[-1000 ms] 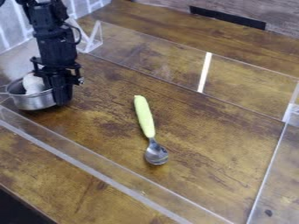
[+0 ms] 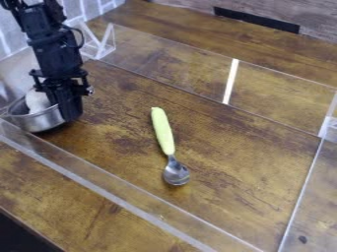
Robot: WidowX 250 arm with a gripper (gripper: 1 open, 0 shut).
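The black gripper (image 2: 58, 87) reaches down at the left edge, over a steel bowl (image 2: 42, 120) that holds something white (image 2: 35, 102). Its fingertips are partly lost against the bowl and the dark tabletop, so what lies between them is unclear. A spoon with a pale yellow-green handle (image 2: 162, 128) and a steel head (image 2: 175, 173) lies near the middle of the table.
The wooden table (image 2: 263, 148) is mostly bare. Clear low walls run along the back, front and right of the work area, with a white tape strip (image 2: 232, 81) on the back one.
The gripper and bowl have shifted slightly toward the front. The spoon has stayed where it was.
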